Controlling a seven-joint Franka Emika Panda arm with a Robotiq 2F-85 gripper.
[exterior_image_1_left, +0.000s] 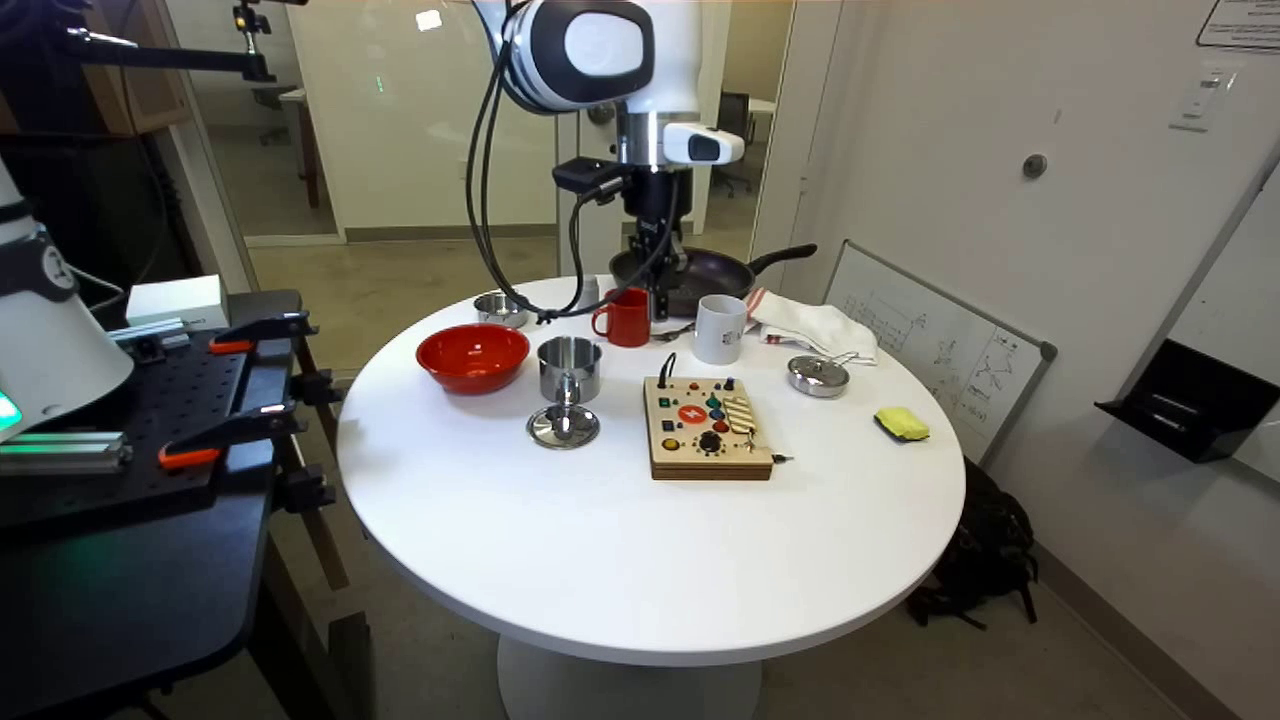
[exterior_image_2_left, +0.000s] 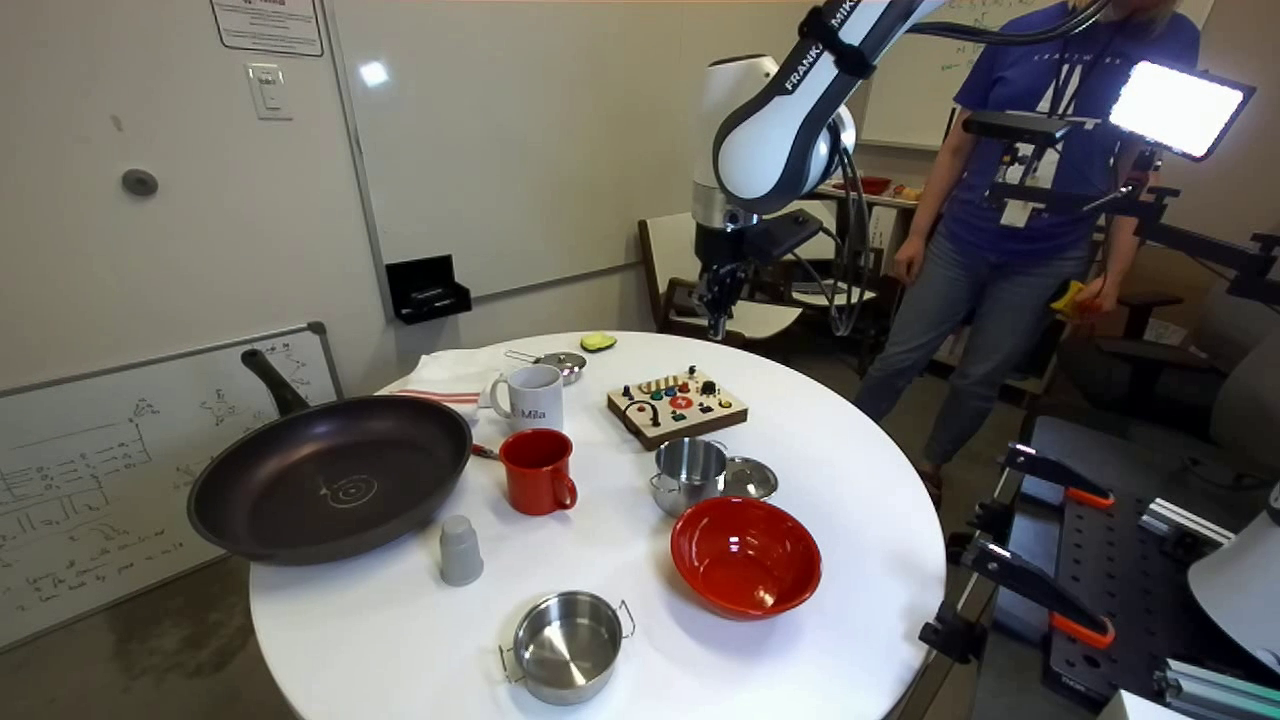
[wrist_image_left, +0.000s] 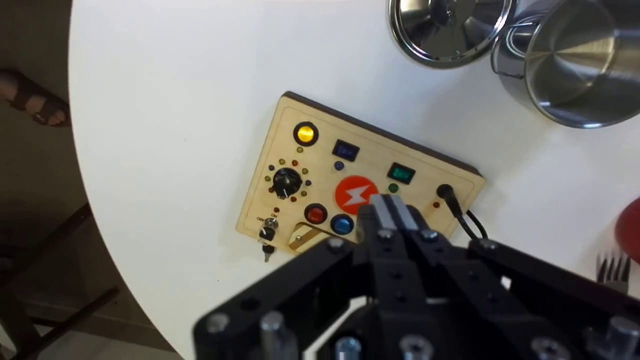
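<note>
Above the white table my gripper is shut, its grey fingertips side by side, and I see nothing between them. Beneath it in the wrist view lies a wooden switch board, partly covered by the fingers. The board carries a yellow button, a black knob, red and blue buttons, rocker switches, and a black cable plugged in at one corner. Exterior view 2 shows the gripper hanging in the air over the board, clear of it.
A steel pot, its lid and a red bowl stand beside the board. Near it are a red mug, a white mug and a large pan. The table's front is clear.
</note>
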